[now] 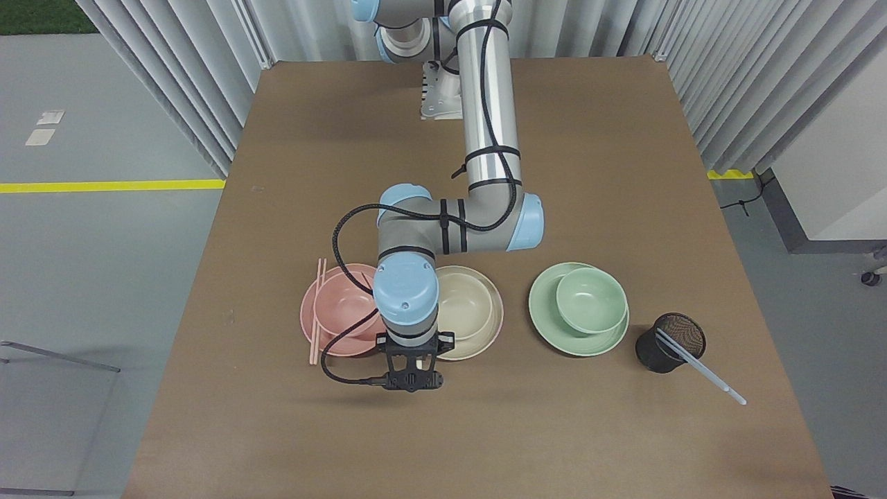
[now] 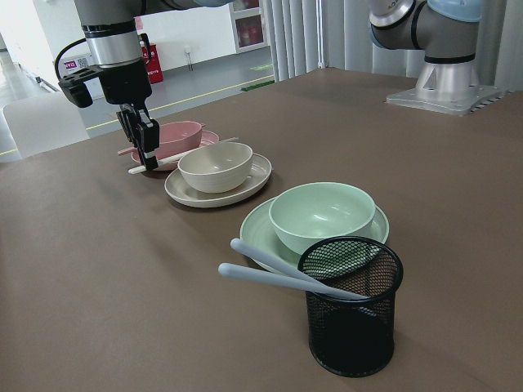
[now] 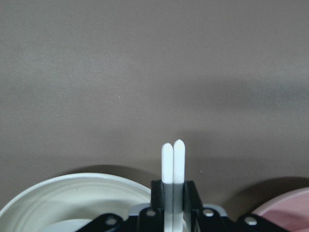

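Observation:
My gripper (image 2: 149,160) is shut on a pair of white chopsticks (image 3: 178,159), held upright between its black fingers in the wrist view and sideways in the left view, just beside the cream bowl (image 2: 216,169) on its cream plate (image 1: 482,341). The pink bowl (image 1: 341,303) sits on a pink plate at the left, with pink chopsticks (image 1: 317,333) lying across their left side. In the front view the wrist housing hides the fingertips and the held chopsticks.
A green bowl (image 1: 591,299) on a green plate (image 1: 549,324) stands to the right. Beside it is a black mesh holder (image 1: 657,349) with pale blue chopsticks (image 1: 715,378) leaning out. The table's front and back are clear.

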